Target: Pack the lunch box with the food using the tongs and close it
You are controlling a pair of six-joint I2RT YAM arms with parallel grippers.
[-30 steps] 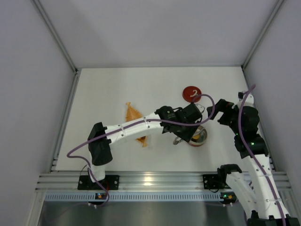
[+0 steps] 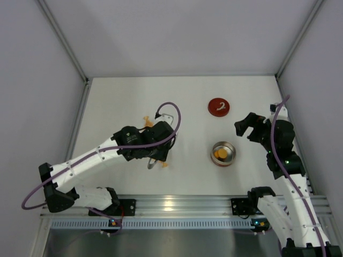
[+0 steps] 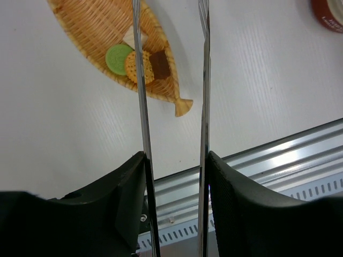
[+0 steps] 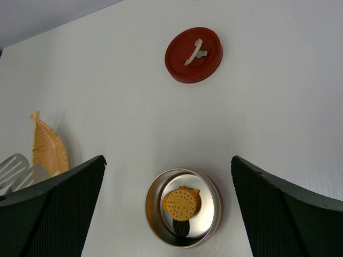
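A steel bowl with a reddish-brown outside (image 4: 218, 206) holds an orange biscuit (image 4: 181, 203) and something dark (image 4: 181, 228) beside it. The red lid with a white handle (image 2: 218, 107) lies behind the bowl. In the left wrist view a woven boat-shaped basket (image 3: 83, 21) carries a pale cube (image 3: 132, 36), a green disc (image 3: 117, 58), a round biscuit (image 3: 138, 68) and a brown block (image 3: 159, 65). Above that basket my left gripper holds a pair of long metal tongs, their arms (image 3: 206, 96) apart and empty. Right of the bowl, my right gripper stands open and empty.
The left arm covers most of the basket (image 2: 148, 122) in the top view. White table (image 2: 193, 128) is bare between basket and bowl. A metal rail (image 2: 177, 203) borders the front edge, and grey walls enclose the sides and back.
My left arm has swung left, from over the bowl to over the basket. The bowl with its biscuit is now uncovered in the top view. The right arm stays put.
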